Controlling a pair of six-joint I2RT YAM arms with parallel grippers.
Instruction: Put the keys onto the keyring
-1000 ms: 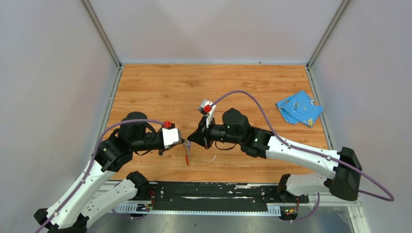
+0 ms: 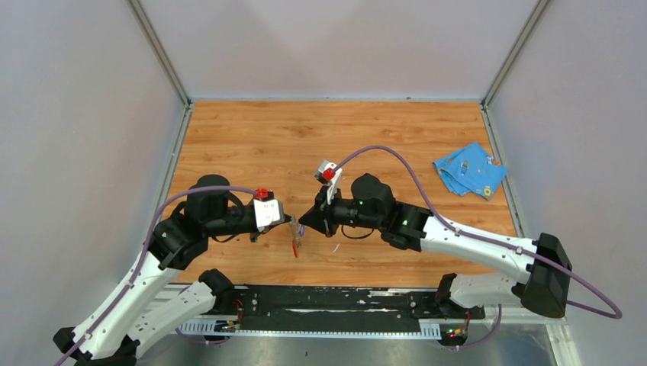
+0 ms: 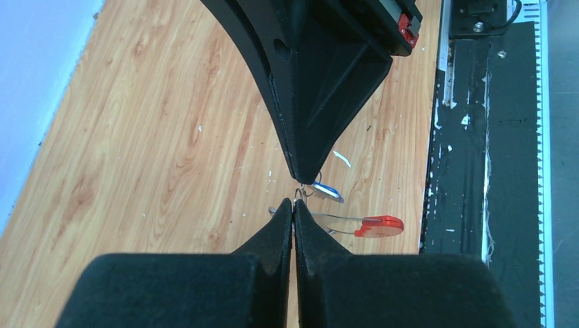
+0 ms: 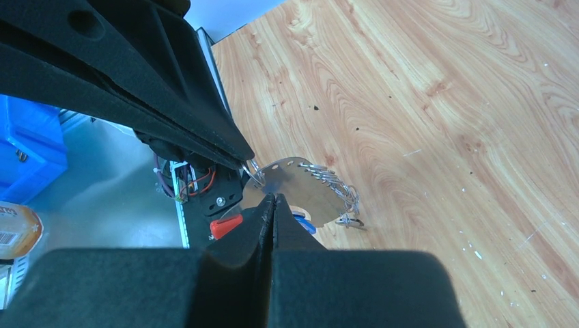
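Both grippers meet over the middle front of the board. My left gripper is shut at a thin metal ring, with a red-handled key piece (image 3: 379, 227) and a blue key tag (image 3: 328, 191) hanging just beyond its tips. My right gripper is also shut; whether anything thin sits between its tips is unclear. In the right wrist view, a metal plate with linked rings (image 4: 300, 184) hangs beyond the tips, partly hidden by them, under the other gripper's fingertips.
A blue cloth (image 2: 469, 169) with small items lies at the back right of the wooden board (image 2: 328, 130). The black rail runs along the front edge. The back of the board is clear.
My right gripper has moved slightly right, away from my left one, and the hanging pieces show a little more between them. The left arm appears still.
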